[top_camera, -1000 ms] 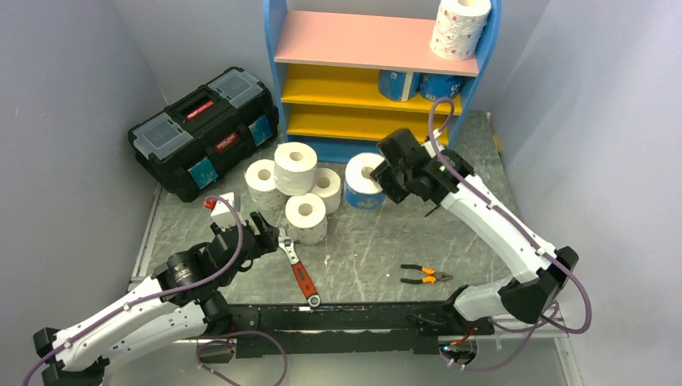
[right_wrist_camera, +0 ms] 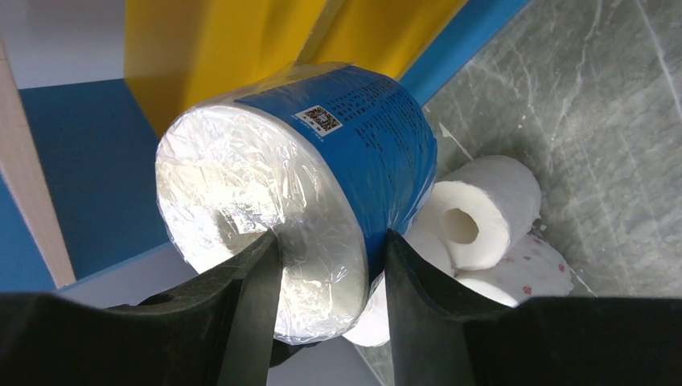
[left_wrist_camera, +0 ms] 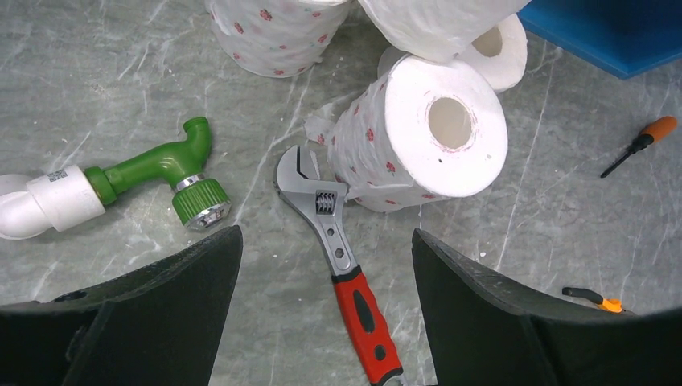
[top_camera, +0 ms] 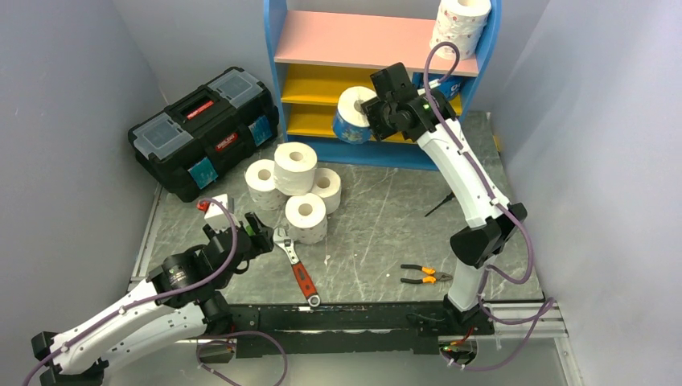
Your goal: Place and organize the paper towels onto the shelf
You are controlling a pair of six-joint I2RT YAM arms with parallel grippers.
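Observation:
A blue-wrapped paper towel roll (top_camera: 351,129) hangs in front of the shelf's yellow boards (top_camera: 315,84), its white end up. My right gripper is shut on this roll, the fingertips pressed on its near rim. On the pink top board (top_camera: 362,36) of the shelf stands a flower-print roll (top_camera: 461,28) at the right. Beneath it a blue pack (top_camera: 449,85) shows partly behind the right arm. Several white rolls (top_camera: 294,167) sit clustered on the table, one resting on others. My left gripper is part open above the table, empty, with a white roll (left_wrist_camera: 446,137) ahead.
A black toolbox (top_camera: 205,133) stands left of the shelf. An adjustable wrench (top_camera: 295,265) lies by the nearest roll. Pliers (top_camera: 426,274), a screwdriver (top_camera: 439,205) and a green tap (left_wrist_camera: 161,163) lie around. The table's right middle is mostly clear.
My right gripper has carried the blue-wrapped roll up from above the table to the shelf front. The left arm has shifted only slightly left.

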